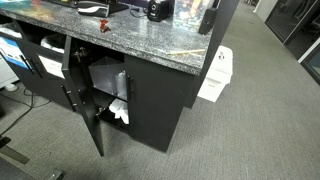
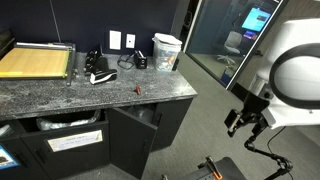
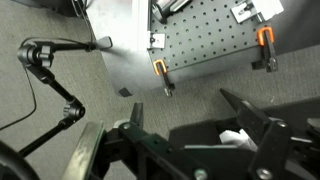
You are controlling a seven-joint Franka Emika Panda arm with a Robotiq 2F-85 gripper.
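Note:
In the wrist view my gripper stands open, its dark fingers spread apart with nothing visible between them. Beyond and below them lies a dark cavity, with a white item (image 3: 236,137) partly covered by the right finger. In exterior view 1 the black cabinet door (image 1: 86,112) is swung open. A white crumpled item (image 1: 119,109) rests low inside, under a grey panel or shelf. The same door (image 2: 130,138) shows open in exterior view 2. There the white arm (image 2: 292,70) enters at right; its gripper is visible.
Above the cabinet runs a granite counter (image 2: 60,97) carrying a yellow tray (image 2: 35,63), a black speaker (image 1: 158,10) and a small red object (image 1: 104,25). A perforated metal plate with orange-handled clamps (image 3: 267,48) lies near the gripper. Grey carpet (image 1: 240,130) is clear at right.

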